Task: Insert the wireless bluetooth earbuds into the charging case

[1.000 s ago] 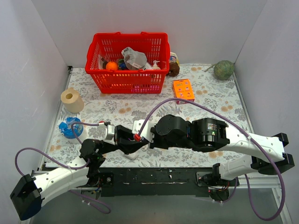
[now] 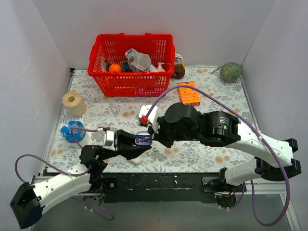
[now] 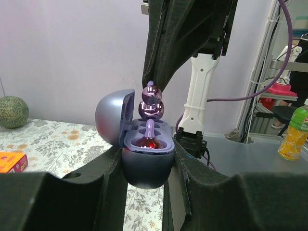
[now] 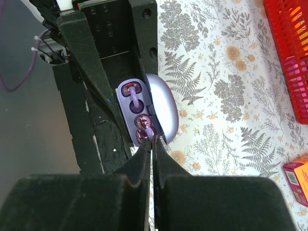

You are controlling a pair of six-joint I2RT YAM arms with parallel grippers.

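The lilac charging case (image 3: 147, 166) is open, its rounded lid (image 3: 114, 118) tipped back, and my left gripper is shut on it. In the right wrist view one earbud (image 4: 131, 88) lies in the case's far slot, stem toward the middle. A second shiny purple-pink earbud (image 3: 151, 109) is over the other slot, stem upward; how deep it sits cannot be told. My right gripper is shut, the tip of that thin stem between its fingertips. From above, the arms hide most of the case (image 2: 143, 138).
A red basket (image 2: 132, 85) of mixed items stands at the back. Nearby are an orange box (image 2: 189, 94), a green melon-like object (image 2: 230, 72), a paper roll (image 2: 74, 103) and a blue-and-white item (image 2: 72, 132). Small white pieces (image 2: 136, 160) lie below the grippers.
My right gripper has shifted slightly toward the back of the table and away from the left gripper, so more of the case shows from above. The left arm has hardly moved.
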